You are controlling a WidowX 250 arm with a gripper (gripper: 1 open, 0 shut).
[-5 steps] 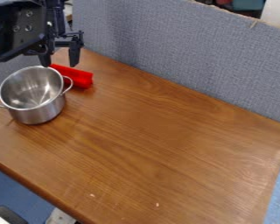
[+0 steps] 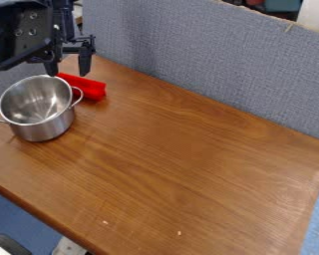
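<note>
A steel pot (image 2: 37,122) with two side handles stands at the left of the wooden table. Behind it, a red object (image 2: 91,86) lies on the table, partly hidden. The black gripper (image 2: 67,62) hangs at the top left, above and behind the pot, near the red object's left end. It appears open, with nothing visible in its grasp.
Grey padded walls (image 2: 202,65) bound the table at the back and left. The middle and right of the table are clear. A light blue strip (image 2: 315,224) shows at the lower right edge.
</note>
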